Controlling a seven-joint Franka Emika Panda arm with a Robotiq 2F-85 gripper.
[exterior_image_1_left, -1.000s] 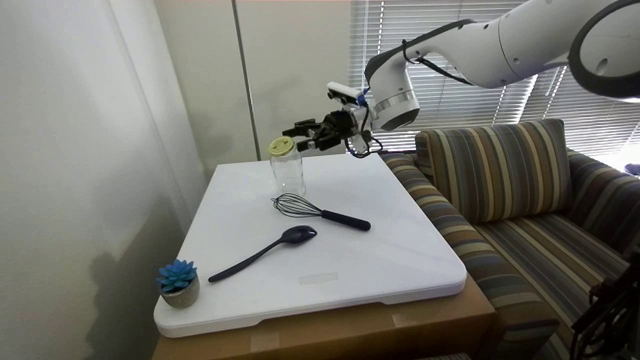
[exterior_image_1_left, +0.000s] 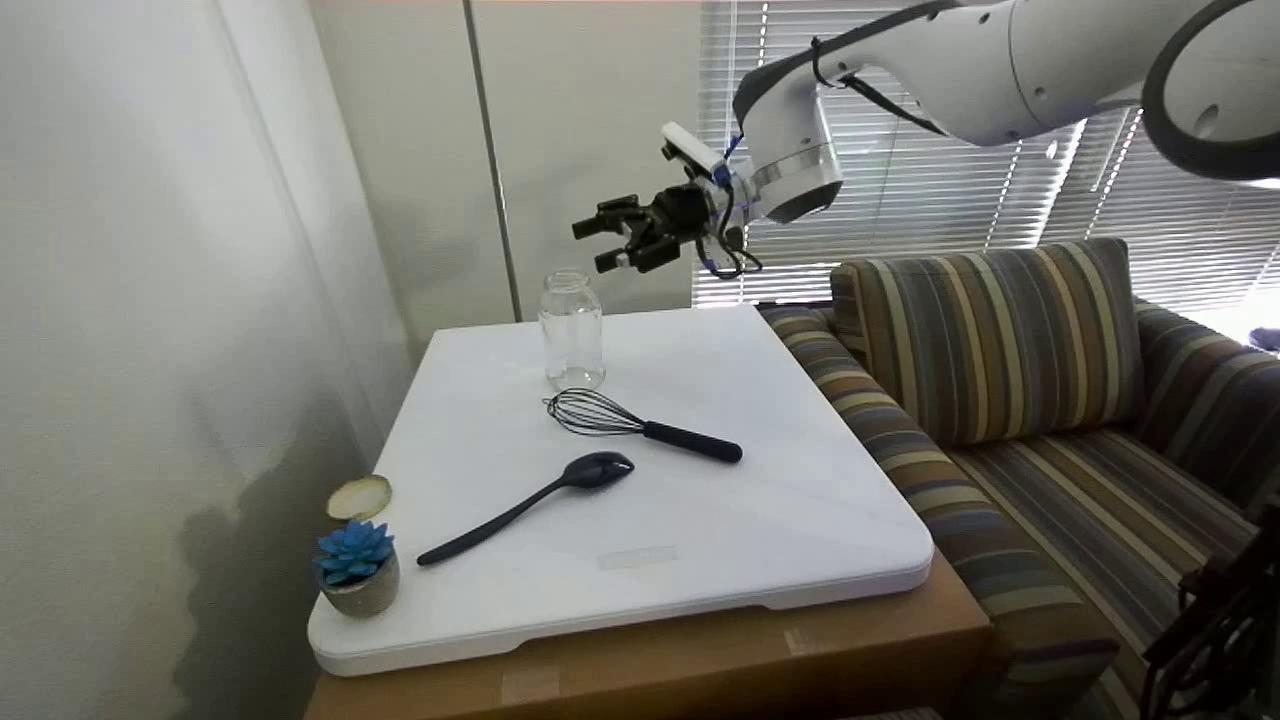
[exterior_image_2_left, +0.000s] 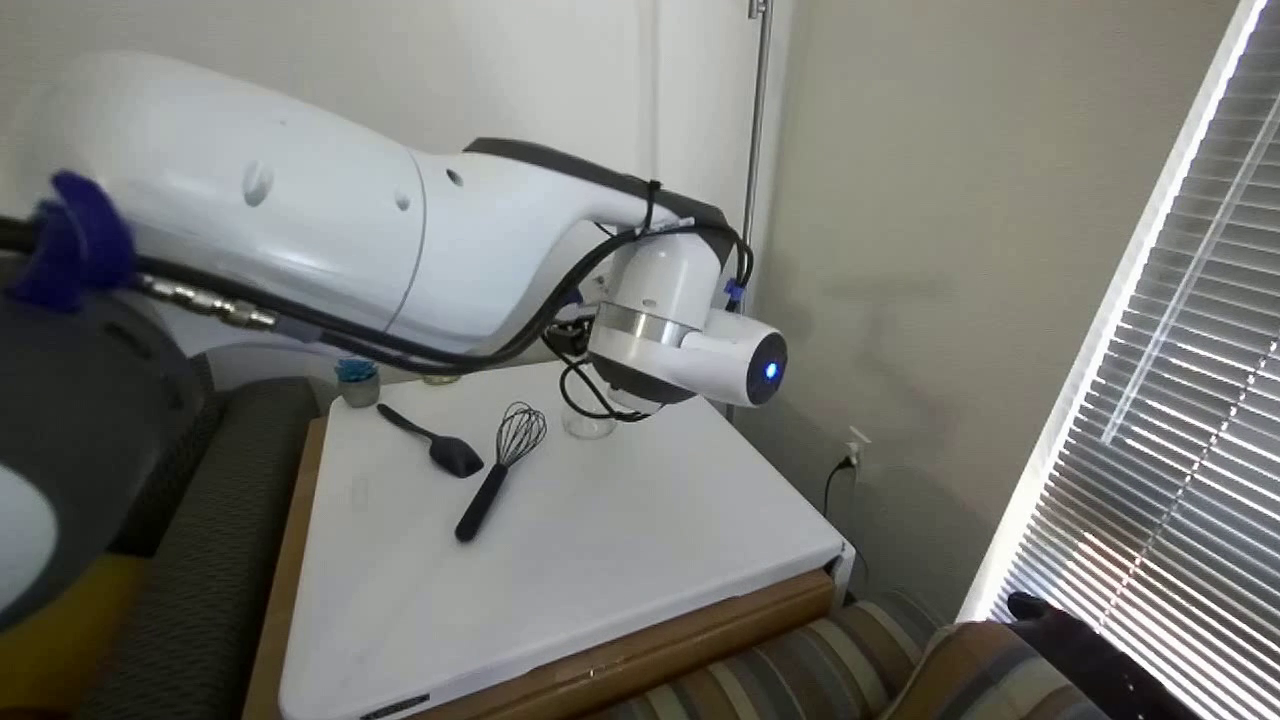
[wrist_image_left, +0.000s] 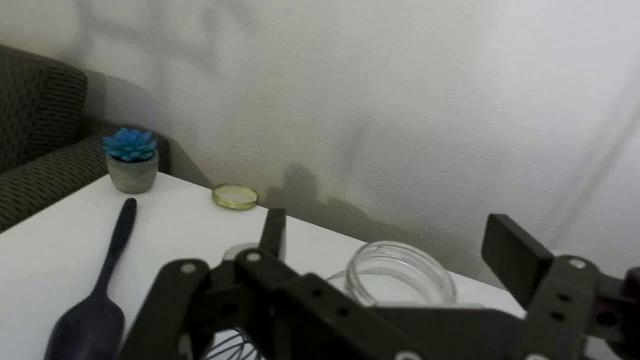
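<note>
The clear glass jar (exterior_image_1_left: 572, 342) stands upright on the white table, its mouth uncovered. In the wrist view, its round rim (wrist_image_left: 447, 287) shows beyond the gripper, between the fingers. A yellow-gold lid (exterior_image_1_left: 360, 498) is at the table's wall-side edge, behind the potted plant. The wrist view shows the same lid (wrist_image_left: 235, 205) apart from the jar, its pale inside visible. My gripper (exterior_image_1_left: 596, 245) is raised above and beside the jar's mouth. Its fingers are wide apart, with nothing held between them. In exterior view 2 the arm hides the gripper's tips and the upper jar.
A black spoon (exterior_image_1_left: 510, 514) and a black whisk (exterior_image_1_left: 690, 440) lie on the table. A blue succulent in a grey pot (exterior_image_1_left: 362, 588) sits at the near left corner. The wall closes off the left side. Much of the table's right side is bare.
The lid was on the jar and is now by the plant at the table edge. My gripper has risen slightly and moved away from the jar's top. The jar stands straighter.
</note>
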